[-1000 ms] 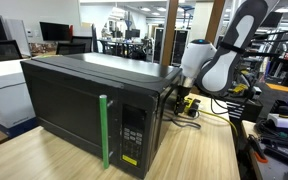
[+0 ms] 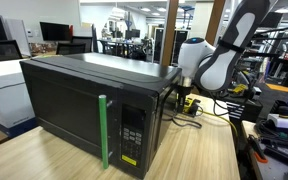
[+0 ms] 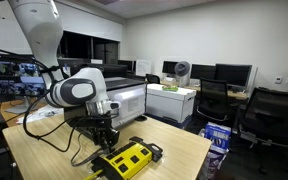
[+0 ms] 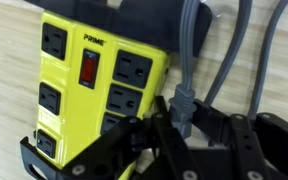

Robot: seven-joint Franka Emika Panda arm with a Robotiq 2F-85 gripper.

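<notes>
In the wrist view my gripper is shut on the end of a grey cord, at its ribbed collar. The plug end below it is hidden by the fingers. A yellow power strip with black sockets and a red switch lies just left of the fingers. In exterior view 2 the power strip rests on the table in front of my gripper. Exterior view 1 shows the arm behind a black microwave, with the fingertips hard to make out there.
Loops of grey cord lie on the table around the gripper. The microwave, with a green handle, takes up much of the table in exterior view 1. Bare tabletop shows right of the power strip in exterior view 2.
The arm has shifted very slightly left in exterior view 1. The microwave and the table around it look the same.
</notes>
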